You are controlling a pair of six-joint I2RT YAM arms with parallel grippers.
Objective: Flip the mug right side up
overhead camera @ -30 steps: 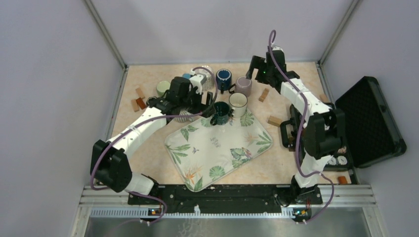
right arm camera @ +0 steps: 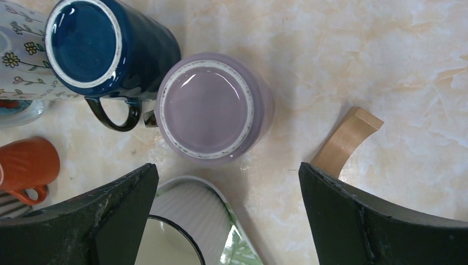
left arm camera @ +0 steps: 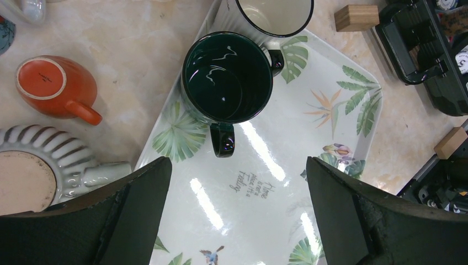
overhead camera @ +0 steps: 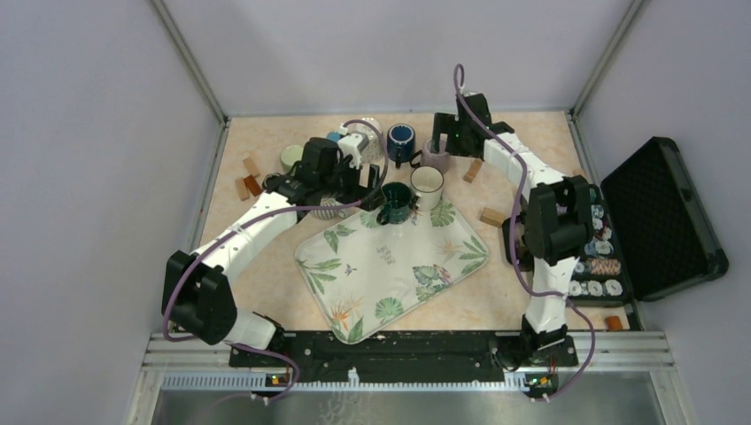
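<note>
An upside-down lavender mug [right arm camera: 207,107] sits at the back of the table, its pale base ring facing up, beside an upside-down navy mug [right arm camera: 83,41]. My right gripper [overhead camera: 442,133] is open above the lavender mug, which shows between and beyond its fingertips in the right wrist view. My left gripper is open over the tray's back left, with nothing between its fingers. Below it stand a dark green mug [left arm camera: 226,77] and a white mug [left arm camera: 273,14], both right side up.
The printed tray [overhead camera: 363,292] fills the front middle, mostly bare. An orange mug [left arm camera: 60,83], a ribbed white piece [left arm camera: 27,176] and a wooden block [overhead camera: 491,216] lie around it. A black case [overhead camera: 664,221] is at the right.
My right arm has swung leftward and slightly down in the top view, bringing its gripper over the lavender mug. The left arm and the mugs have not moved.
</note>
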